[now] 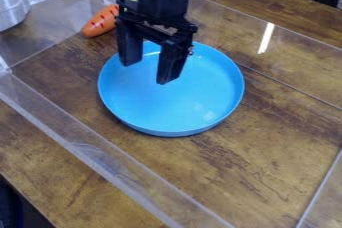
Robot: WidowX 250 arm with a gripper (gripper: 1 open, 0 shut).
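Note:
The black gripper (151,54) hangs over a round blue plate (168,102), its two fingers pointing down and spread apart over the plate's back half. Nothing shows between them. An orange carrot with a pale green top (100,22) lies on the wooden table behind the plate, to the left of the arm, partly hidden by it.
Clear plastic sheeting or edging runs along the left side and lower left of the table. The wooden surface to the right and front of the plate is clear. A darker wood edge is at the back right.

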